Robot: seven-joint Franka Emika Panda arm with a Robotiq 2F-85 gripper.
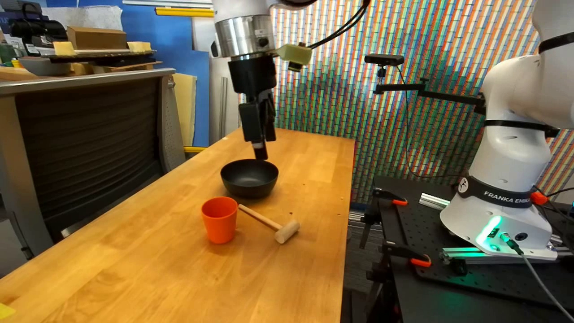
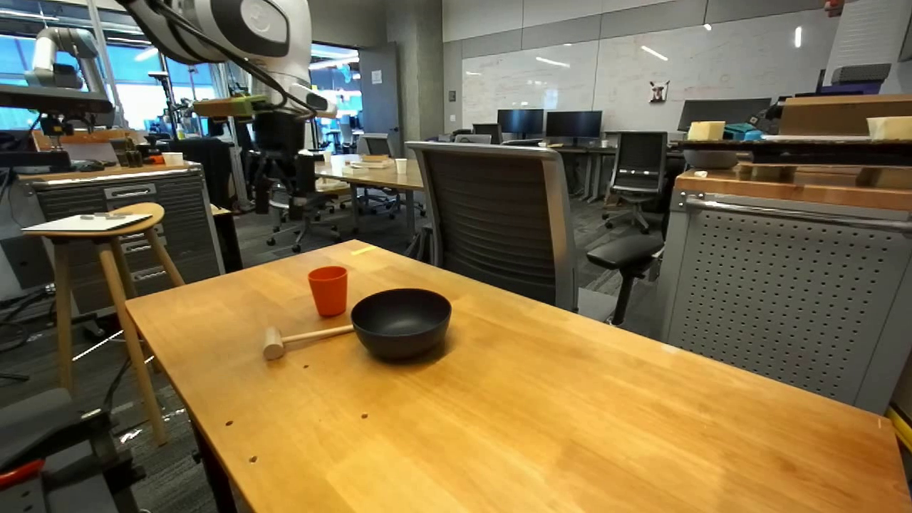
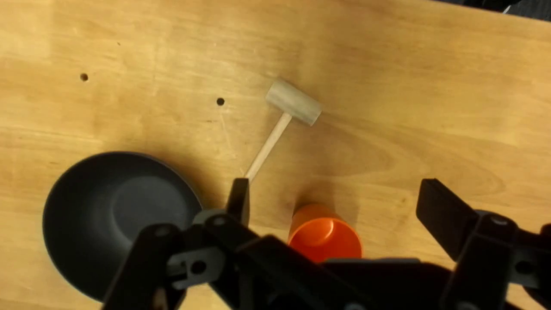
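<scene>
An orange cup [image 1: 219, 220] stands upright on the wooden table, and a black bowl [image 1: 250, 179] sits near it. Between them lies a wooden mallet [image 1: 269, 222], its handle end close to the bowl and cup. From above, the wrist view shows the cup [image 3: 325, 237] partly hidden behind the gripper body, the bowl [image 3: 150, 201] at lower left and the mallet head [image 3: 293, 101] near the middle. My gripper is open, its fingers wide apart with nothing held. It hangs well above the table, and in exterior view 1 its fingertips [image 1: 260, 153] appear above the bowl.
Much of the table [image 2: 598, 410] is bare around the three objects. A grey chair [image 2: 504, 222] stands along one long side. A black camera on an arm [image 1: 384, 60] is behind the table, near the robot's base [image 1: 492, 220].
</scene>
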